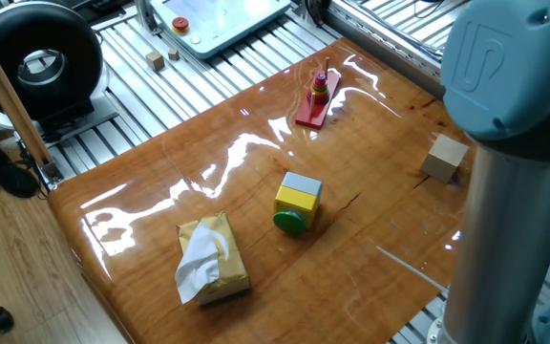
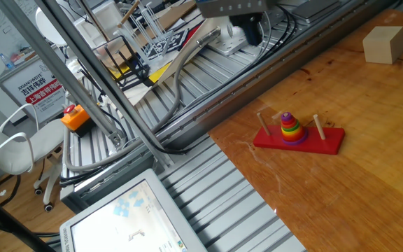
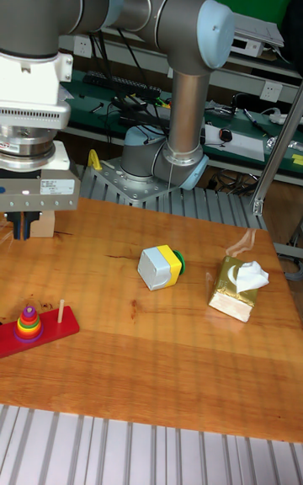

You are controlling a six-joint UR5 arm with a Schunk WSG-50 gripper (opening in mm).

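At the left of exterior view 3 my gripper [image 3: 24, 231] points down over the table, its dark fingers in front of a wooden block [image 3: 42, 223]. Whether they are apart or together is hard to make out. Part of the gripper also shows at the top of exterior view 2. A red board [image 2: 299, 140] carries a rainbow stack of rings [image 2: 292, 129] on its middle peg, with bare pegs on either side. Mid-table lies a grey and yellow box [image 1: 298, 194] with a green round end [image 1: 290, 223]. The wooden block [image 1: 444, 158] rests near the arm, apart from the board.
A tissue pack [image 1: 225, 270] with a white tissue sticking out sits towards the table's near left in exterior view 1. A tablet-like panel [image 1: 220, 21] with a red button lies beyond the table [image 1: 151, 182]. Bare wood separates the objects.
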